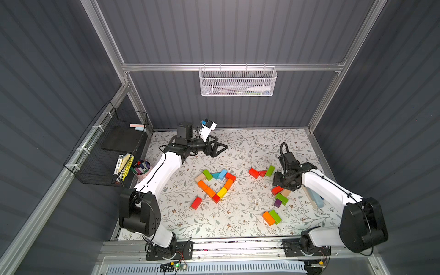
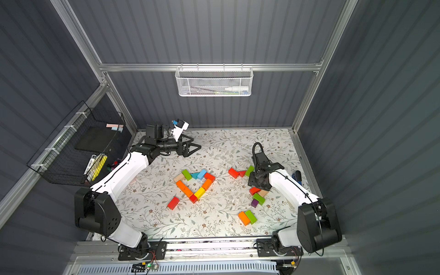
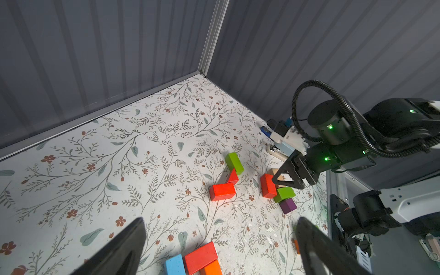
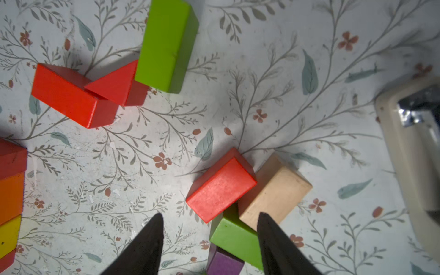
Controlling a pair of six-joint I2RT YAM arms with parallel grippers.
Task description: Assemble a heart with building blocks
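Observation:
A closed outline of colored blocks lies left of the table's middle. Orange blocks (image 1: 206,189) form its left side, a red block (image 1: 216,199) its bottom tip, a yellow block (image 1: 221,192) the lower right, and a blue block (image 1: 222,174) its top. My left gripper (image 1: 223,149) hangs behind this outline, open and empty. At the right, my right gripper is open above a cluster: a red block (image 4: 222,189), a tan block (image 4: 276,197), a green block (image 4: 236,240) and a purple block (image 4: 224,263). Nothing sits between its fingers.
Behind the cluster lie another red block (image 4: 68,94), a red triangle (image 4: 116,82) and a green block (image 4: 165,43). A lone red block (image 1: 196,203) rests front left; an orange block (image 1: 268,218) and green block (image 1: 275,216) sit front right. Back table is clear.

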